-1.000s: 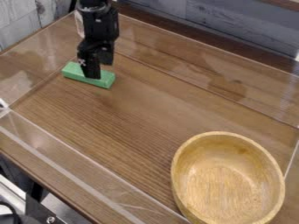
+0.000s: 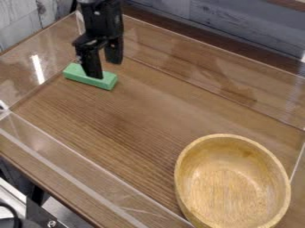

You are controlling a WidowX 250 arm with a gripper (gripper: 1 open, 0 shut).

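My gripper (image 2: 98, 52) hangs above a green rectangular block (image 2: 91, 79) on the wooden table at the upper left, its black fingers apart and open. The block lies flat, angled slightly, just below and in front of the fingertips, with nothing seen between them.
A large pale wooden bowl (image 2: 233, 183) sits at the lower right. The middle and far right of the table (image 2: 179, 98) are clear. Dark clutter and cables show beyond the table's edge at the lower left.
My gripper has risen a little from the green block over the last second. The block and bowl look essentially unmoved.
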